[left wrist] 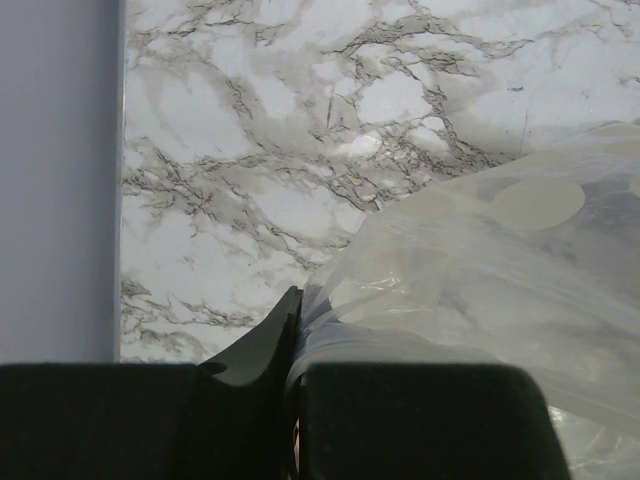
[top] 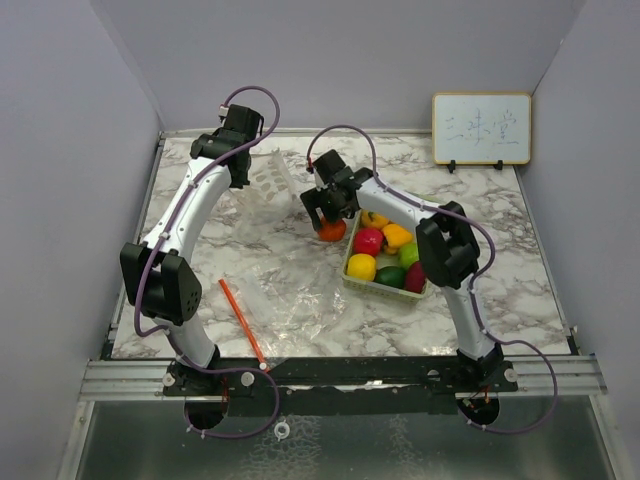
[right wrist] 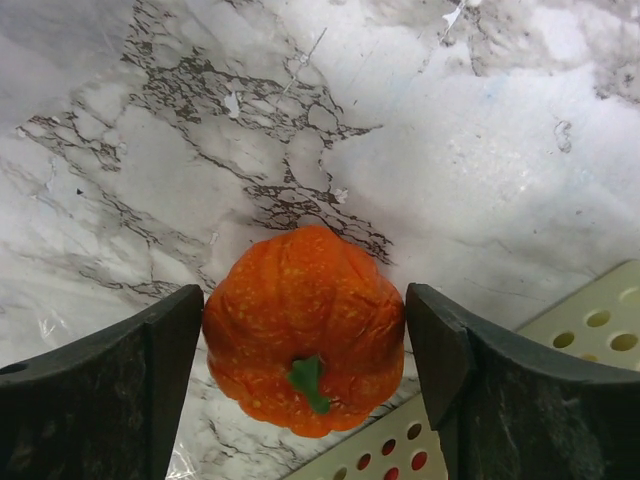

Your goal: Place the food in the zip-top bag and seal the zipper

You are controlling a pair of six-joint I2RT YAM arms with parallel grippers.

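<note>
In the top view my left gripper holds the edge of a clear zip top bag; in the left wrist view its dark fingers are shut on the film, which spreads to the right. My right gripper is part open around an orange pumpkin with a green stem, just left of the food basket. In the right wrist view its two fingertips sit at either side of the pumpkin; whether they press on it I cannot tell.
The green basket holds several fruits and vegetables, partly under my right arm. More clear plastic and an orange strip lie at the front left. A whiteboard stands at the back right.
</note>
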